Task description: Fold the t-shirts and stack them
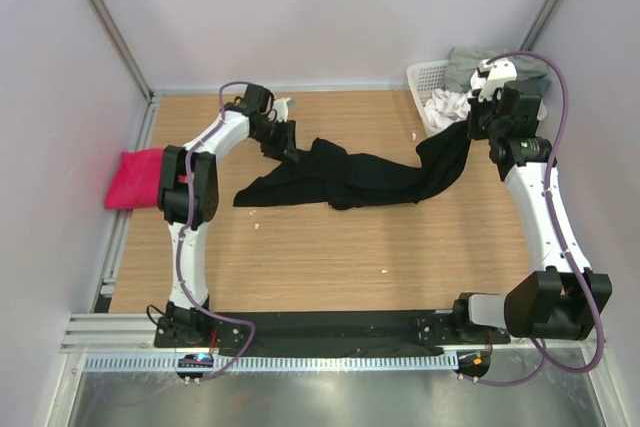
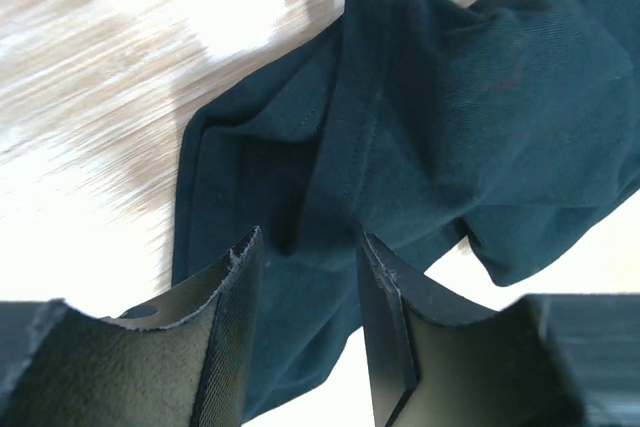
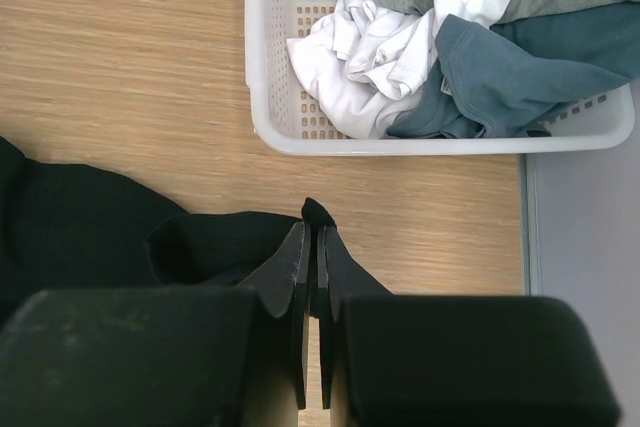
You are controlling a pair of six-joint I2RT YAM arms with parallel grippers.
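Note:
A black t-shirt (image 1: 350,177) lies spread and rumpled across the middle of the table, its right end raised. My right gripper is shut on that end, near the basket. My left gripper (image 1: 285,147) hangs low over the shirt's upper left part; in the left wrist view its fingertips (image 2: 310,237) stand apart on either side of a folded band of dark cloth. Whether they touch the cloth is unclear.
A white basket (image 3: 258,67) with white, grey and teal clothes stands at the back right. A folded red cloth (image 1: 135,179) lies at the left edge. The front of the table (image 1: 310,267) is clear.

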